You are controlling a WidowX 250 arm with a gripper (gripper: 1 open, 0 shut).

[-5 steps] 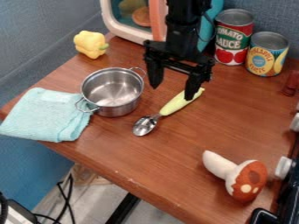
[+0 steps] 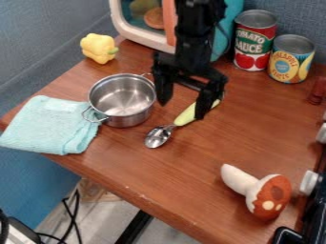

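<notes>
My black gripper (image 2: 184,95) hangs over the middle of the table with its two fingers apart, open. Its fingers are above and around a spoon (image 2: 159,135) with a pale yellow handle, which lies diagonally on the wood; I cannot tell whether they touch it. A steel pot (image 2: 120,111) stands just left of the gripper.
A light blue towel (image 2: 45,129) lies at the left edge, a yellow toy (image 2: 98,46) behind. Two cans (image 2: 254,38) and a toy kitchen stand at the back. A toy mushroom (image 2: 264,195) lies front right. The front middle of the table (image 2: 166,186) is clear.
My gripper has come down and slightly left over the spoon's handle. The objects on the table have not visibly moved.
</notes>
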